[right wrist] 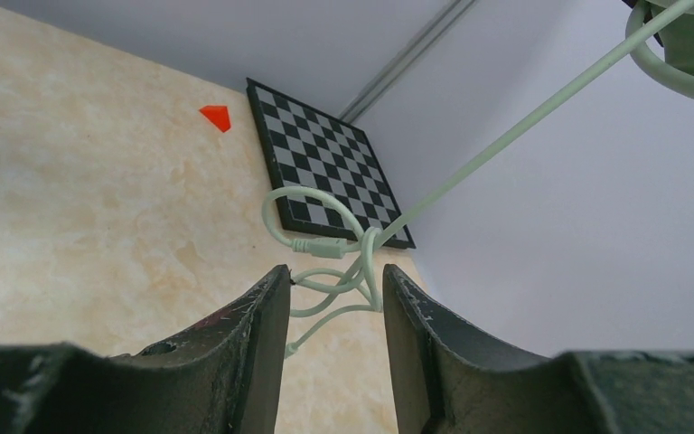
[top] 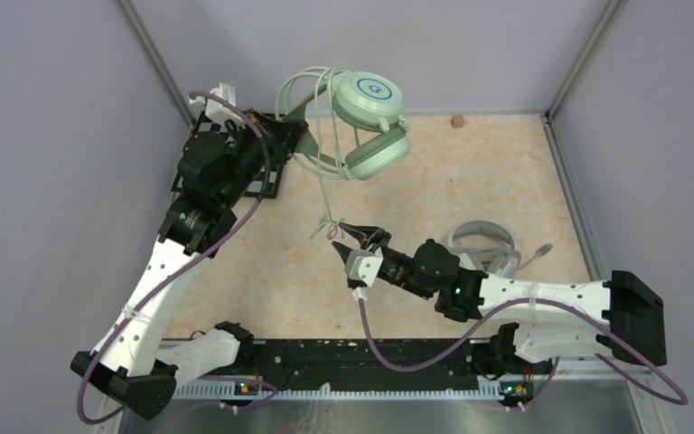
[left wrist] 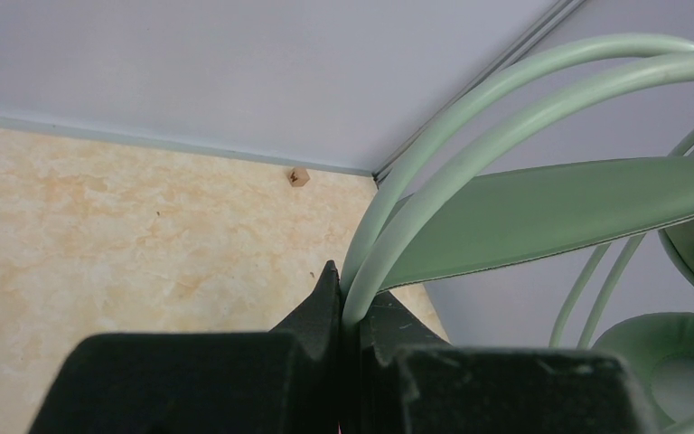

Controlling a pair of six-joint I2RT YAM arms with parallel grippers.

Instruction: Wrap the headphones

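The green headphones (top: 370,97) hang in my left gripper (top: 291,136), raised above the back left of the table; the left wrist view shows its fingers shut on the headband (left wrist: 556,217) and its tubes. Green cable dangles from the headphones down to a looped, knotted bundle (top: 330,226). My right gripper (top: 339,235) stands open at that bundle; in the right wrist view the loops (right wrist: 366,271) are just beyond and between its fingertips, with the straight length of cable rising to the upper right.
A grey pair of headphones (top: 479,226) lies on the table (top: 506,163) at the right, beside my right arm. A checkered board (right wrist: 316,154) is at the back left, with a red piece (right wrist: 217,115) near it. A small wooden block (top: 457,120) sits at the back.
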